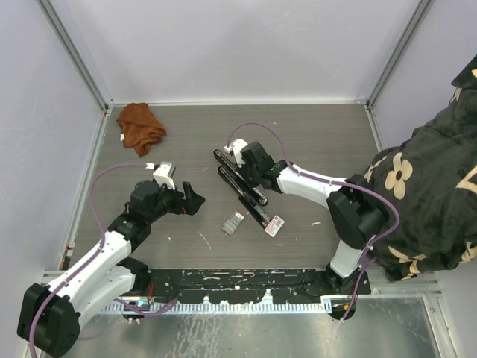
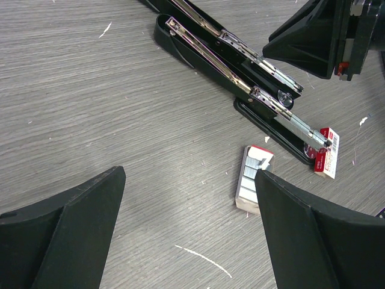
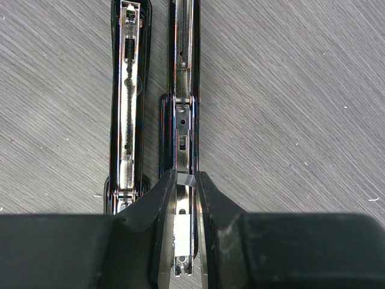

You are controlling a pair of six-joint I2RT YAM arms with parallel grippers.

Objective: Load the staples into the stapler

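Note:
Two black staplers lie side by side with their silver channels exposed: the farther one (image 2: 231, 42) and the nearer one (image 2: 210, 57). My right gripper is over the farther stapler's channel (image 3: 182, 144), its fingers a narrow gap apart. A small silver piece (image 3: 186, 179) shows between their tips; whether they grip it cannot be told. Below it, a bright strip (image 3: 181, 235) shows in the channel. From the left wrist, a right finger (image 2: 307, 39) appears close above that stapler's front. My left gripper (image 1: 194, 200) hangs open and empty, left of the staplers.
An open box of silver staple strips (image 2: 248, 180) lies near the left gripper's finger. A red-and-white box (image 2: 328, 153) sits by the nearer stapler's front end. A brown cloth (image 1: 140, 128) lies at the back left. The table's back right is clear.

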